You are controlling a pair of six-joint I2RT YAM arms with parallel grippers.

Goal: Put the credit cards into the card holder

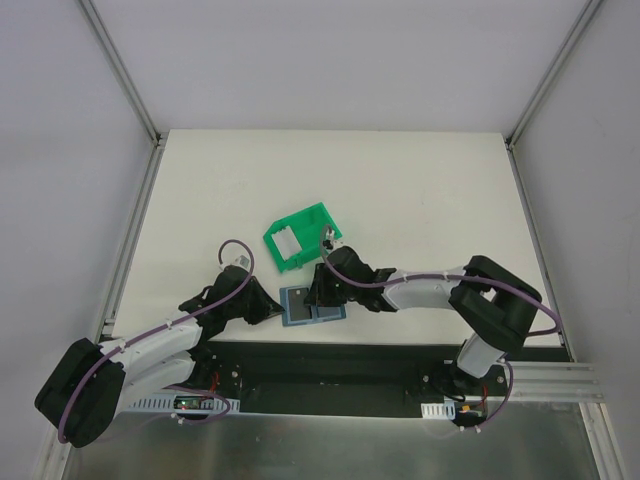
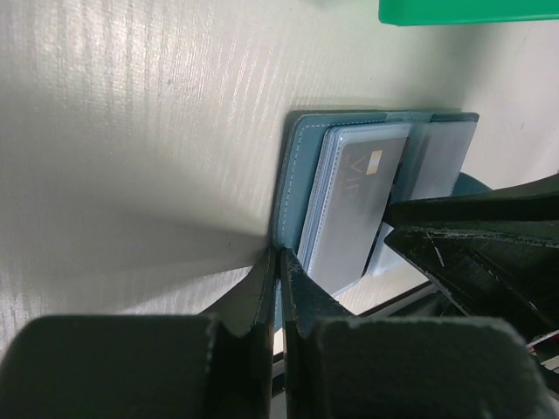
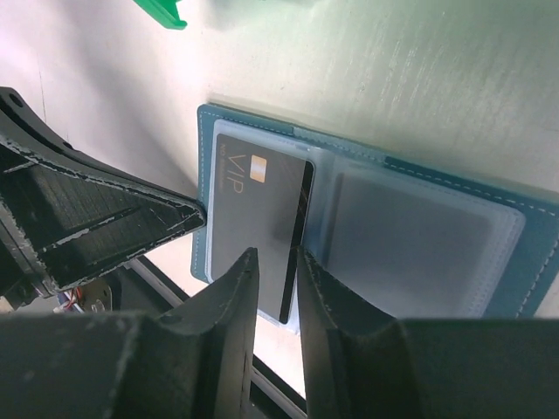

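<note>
The blue card holder [image 2: 293,188] lies unfolded flat on the table, with its left edge at the tips of my left gripper, whose fingers are closed on it. In the right wrist view, the dark VIP card [image 3: 249,214] lies in the holder's left clear pocket, its black right edge along the pocket's opening. My right gripper hovers over the card near that edge, fingertips slightly apart and nothing gripped between them. From above, the right arm hides part of the holder.
A green box [image 1: 318,228] with a white card stack [image 1: 286,243] in it stands just behind the holder. The clear right pocket [image 3: 415,236] of the holder looks empty. Table space beyond the box and to the right is free.
</note>
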